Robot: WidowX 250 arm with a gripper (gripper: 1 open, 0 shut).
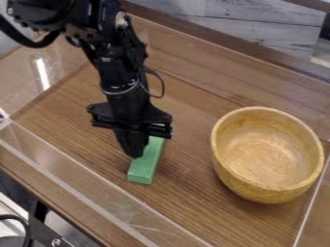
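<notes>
A green rectangular block lies on the wooden table, slanting slightly. My black gripper hangs just above and to the left of the block's far end, partly covering it. Whether its fingers are open or shut is hard to make out in this view.
A yellow oval bowl sits to the right of the block. The wooden table is otherwise clear around them. A pale board lies along the back, and a dark cable is at the lower left edge.
</notes>
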